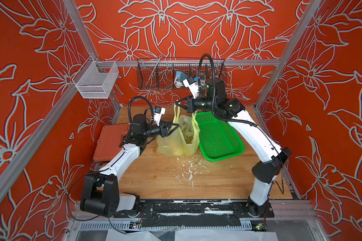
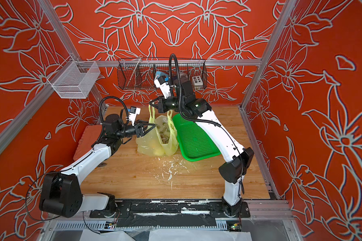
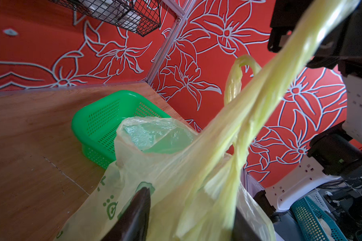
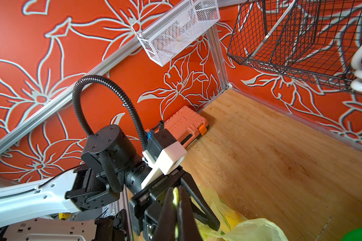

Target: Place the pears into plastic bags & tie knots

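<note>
A pale yellow plastic bag (image 1: 171, 142) stands on the table with its mouth gaping and rounded yellowish contents (image 4: 230, 220) faintly showing through its wall. My right gripper (image 1: 177, 103) is shut on one bag handle (image 1: 176, 112), pulling it upward; a thin yellow strip appears between its fingers. My left gripper (image 1: 177, 127) stands part open at the bag's left side, its fingers (image 3: 136, 214) apart. From the left wrist view, the twisted raised handle (image 3: 265, 94) rises past them. A second handle loop (image 3: 233, 82) stands up behind it. The pears cannot be told apart.
A green basket (image 1: 221, 138) sits right of the bag, its visible floor empty. An orange case (image 4: 185, 124) lies at the table's left. Wire baskets (image 1: 148, 76) hang on the back wall. White scraps (image 1: 189, 170) litter the clear front of the table.
</note>
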